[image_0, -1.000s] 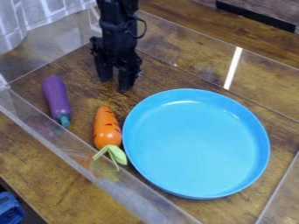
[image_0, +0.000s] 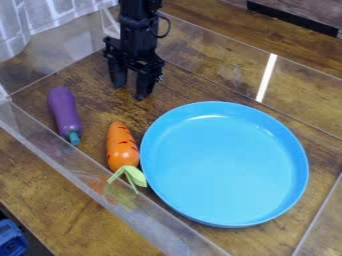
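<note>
The black robot gripper (image_0: 131, 72) hangs at the upper left of the camera view over bare wooden floor, behind the vegetables. Whether its fingers are open or shut is hard to tell. A purple eggplant (image_0: 64, 112) lies at the left, and an orange carrot (image_0: 122, 144) with pale green leaves lies in front of the gripper, beside a large blue plate (image_0: 225, 160) on the right.
Clear plastic walls (image_0: 40, 155) border the wooden area. A small blue object (image_0: 8, 240) sits outside at the lower left corner. Bare wood lies between the gripper and the plate and along the back right.
The gripper has shifted very slightly, with its lower part a little higher. The eggplant, carrot and plate have not visibly moved.
</note>
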